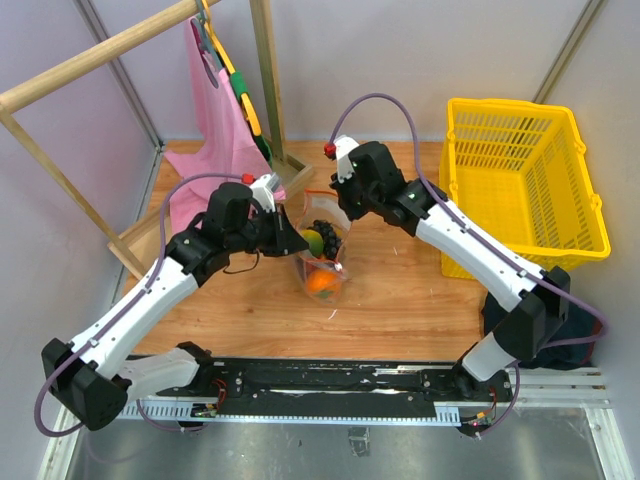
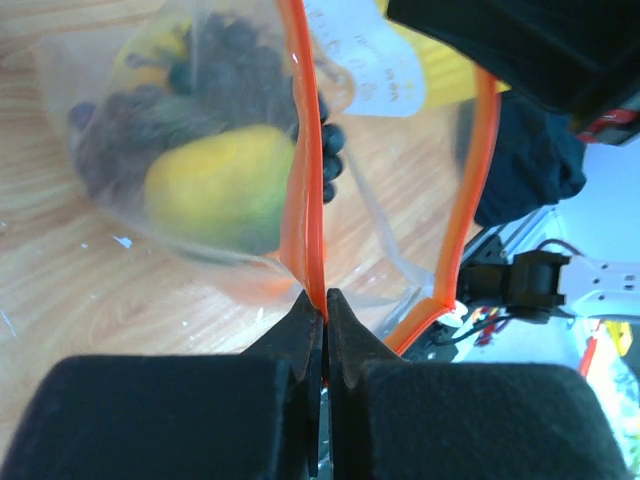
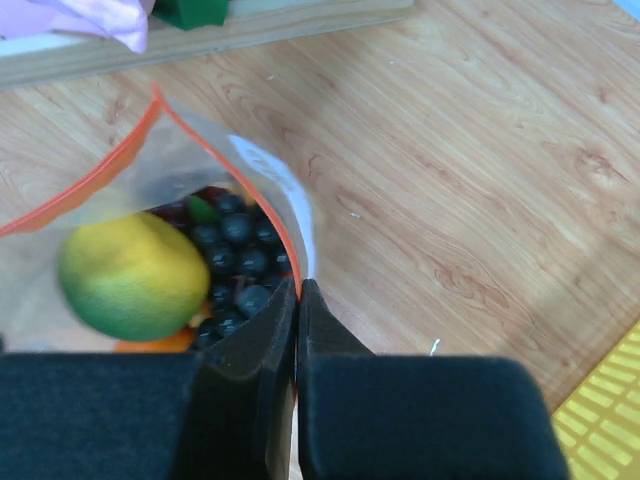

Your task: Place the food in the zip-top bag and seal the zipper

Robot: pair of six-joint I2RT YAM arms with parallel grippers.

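Note:
The clear zip top bag (image 1: 337, 268) stands on the table, its orange-edged mouth spread apart. Inside it are a green-yellow mango (image 3: 132, 275), dark grapes (image 3: 240, 245) and an orange (image 1: 322, 282). My left gripper is shut on the orange rim (image 2: 306, 190), which runs between its fingertips. On the opposite side of the mouth, my right gripper is pinched shut over the rim there. From above, the left gripper (image 1: 298, 248) and right gripper (image 1: 350, 205) flank the bag, covering parts of its edge.
A yellow basket (image 1: 520, 185) stands empty at the right. At the back left is a wooden rack (image 1: 268, 80) with a pink cloth (image 1: 215, 120) hanging from it. Bare table (image 1: 420, 300) lies right of and in front of the bag.

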